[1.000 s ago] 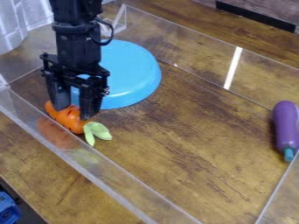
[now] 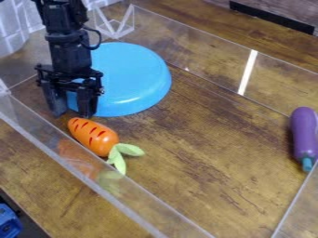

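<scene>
A black gripper [image 2: 69,93] is at the left of the blue round plate [image 2: 125,79], over its left edge. Whether its fingers are open or shut is hard to tell. An orange toy carrot [image 2: 93,137] with pale green leaves lies on the wooden surface, below and in front of the gripper, apart from it.
A purple eggplant-like toy [image 2: 304,137] lies at the far right. Clear plastic walls border the area, the front-left one close to the carrot. The middle and back right of the wooden floor are clear.
The gripper has moved back and to the left, away from the carrot. The carrot now lies slightly lower and further right in view, more fully visible.
</scene>
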